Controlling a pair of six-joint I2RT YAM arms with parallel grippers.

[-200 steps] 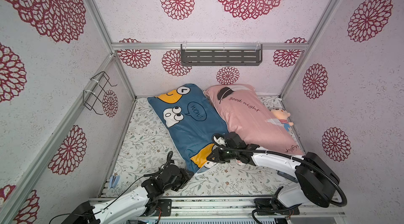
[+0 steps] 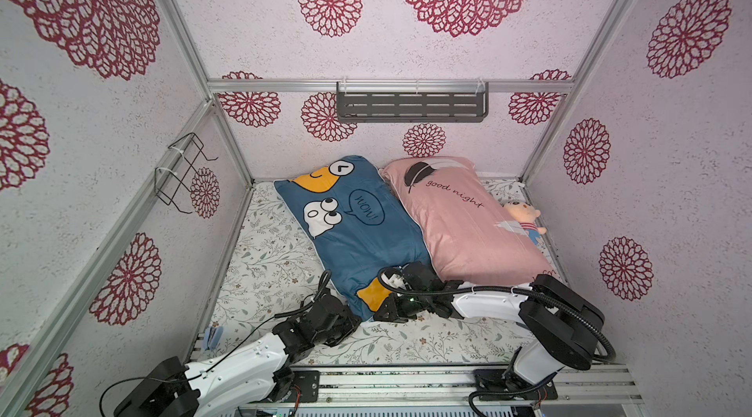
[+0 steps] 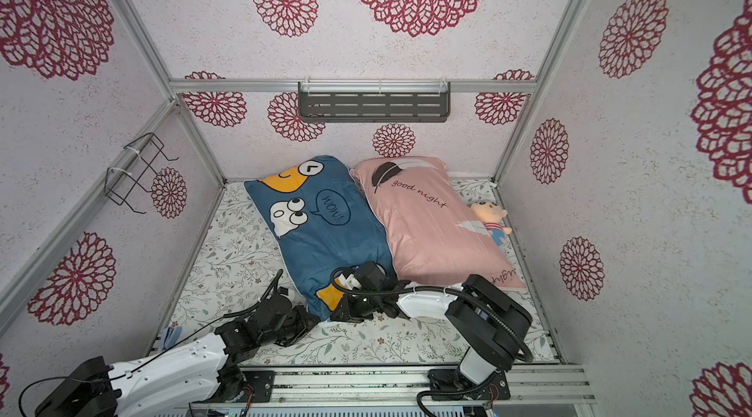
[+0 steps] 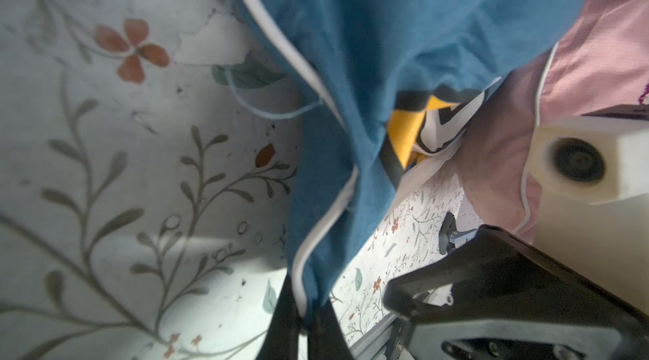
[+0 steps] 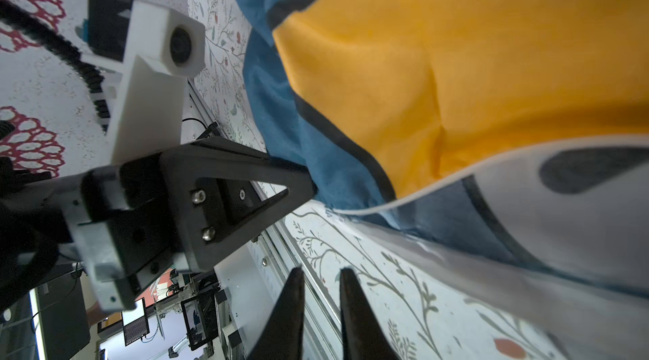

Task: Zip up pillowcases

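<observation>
The blue pillowcase (image 2: 356, 237) with cartoon faces lies in the middle. Its near corner (image 4: 324, 224), with white piping, runs down into my shut left gripper, which pinches it at the tip. My right gripper is low over the near end, beside the yellow patch (image 5: 473, 55) and a pale edge strip (image 5: 473, 265); its fingers stand close, a little apart at most, with nothing clearly between them. Whether any zipper pull is there I cannot tell.
A pink pillow (image 2: 470, 237) lies to the right, with a doll (image 2: 523, 213) behind it. The bed's left part (image 2: 258, 276) is clear. A rack (image 2: 411, 103) hangs on the back wall; a wire holder (image 2: 180, 174) is on the left wall.
My right gripper has moved left and toward the front, nearer the left gripper and the held corner. The left gripper has shifted slightly.
</observation>
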